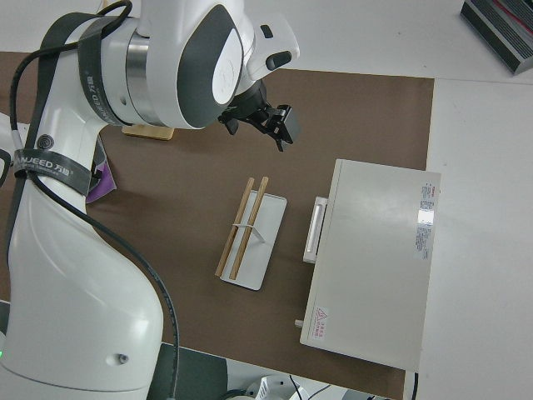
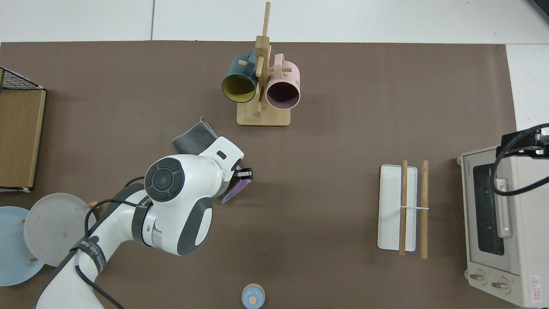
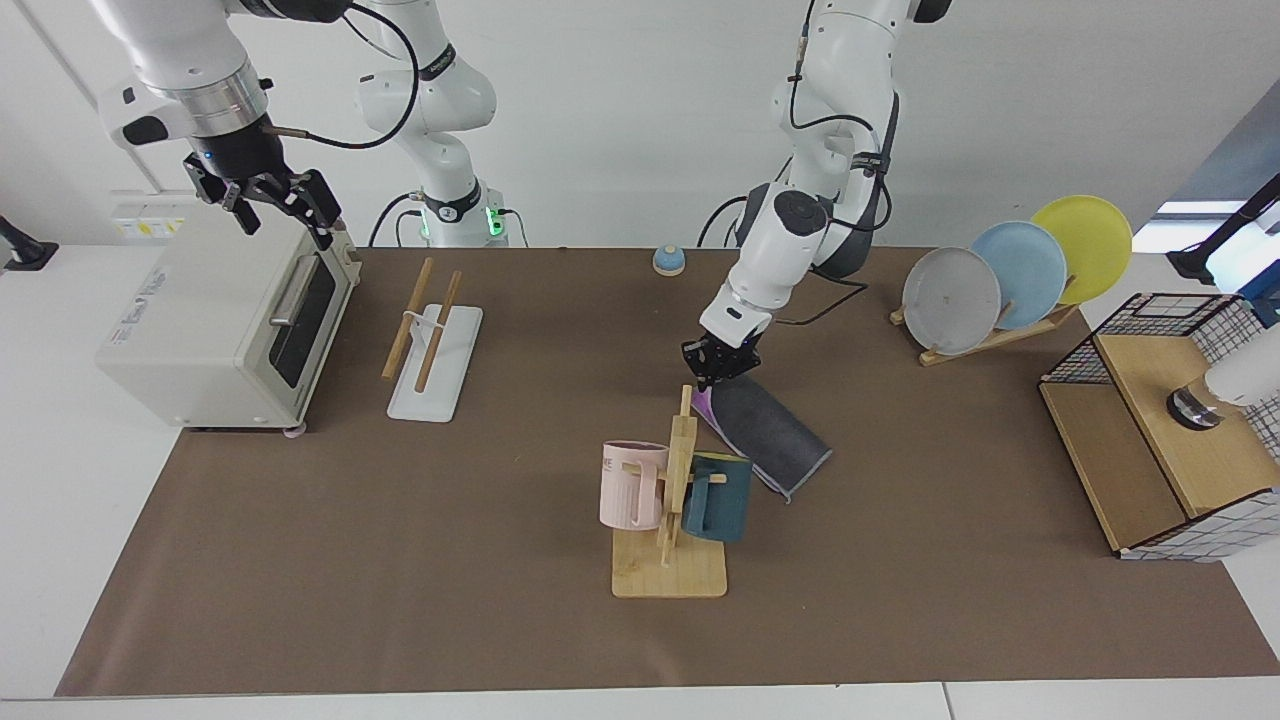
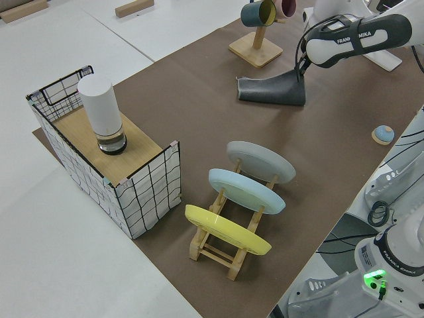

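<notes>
A grey cloth [image 3: 774, 438] with a purple underside lies on the brown mat below the mug tree [image 3: 668, 570], which holds a teal mug [image 2: 240, 82] and a pink mug [image 2: 283, 87]. One arm reaches down onto the cloth, its gripper [image 3: 716, 366] at the cloth's end; whether it is shut on it is hidden. The other gripper [image 3: 270, 198] hangs in the air above the white toaster oven [image 3: 216, 336]; its finger state is unclear.
A white board with two wooden rods [image 2: 388, 206] lies beside the oven. A plate rack with plates [image 4: 225, 228], a wire shelf with a white cylinder [image 4: 99, 109] and a small blue object [image 2: 253, 296] stand around. The middle right of the mat is clear.
</notes>
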